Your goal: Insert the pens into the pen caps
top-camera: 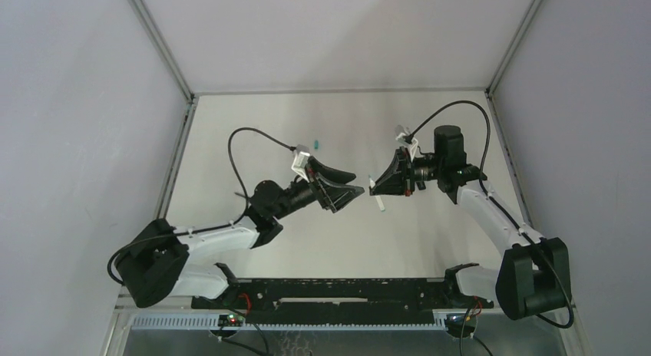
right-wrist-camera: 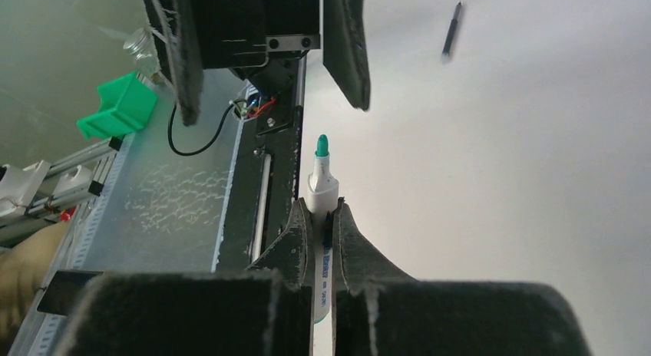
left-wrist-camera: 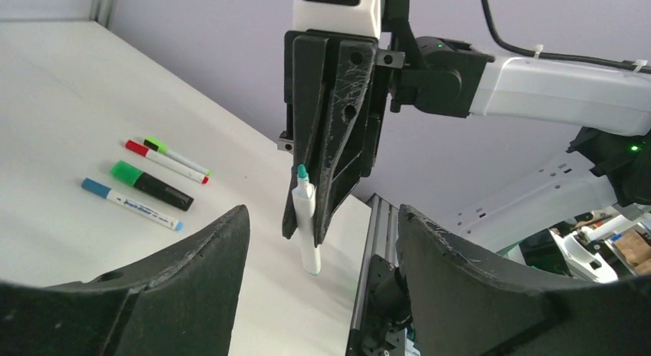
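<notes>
A white marker with a bare teal tip (right-wrist-camera: 322, 146) stands upright in my right gripper, which is shut on its barrel. The same marker (left-wrist-camera: 305, 212) shows in the left wrist view, tip up and without a cap. My left gripper (top-camera: 358, 184) is open, just left of the marker in the top view, with nothing between its fingers. In the right wrist view, its two separated fingers (right-wrist-camera: 349, 53) are above and beyond the tip. A small teal piece (top-camera: 315, 144), perhaps a cap, lies on the table behind the left gripper.
On the table lie a red-capped marker (left-wrist-camera: 166, 161), a light-green one (left-wrist-camera: 175, 155), a black marker with a green end (left-wrist-camera: 152, 185) and a blue-capped marker (left-wrist-camera: 131, 204). A dark pen (right-wrist-camera: 452, 32) lies apart from them. The table's front area is clear.
</notes>
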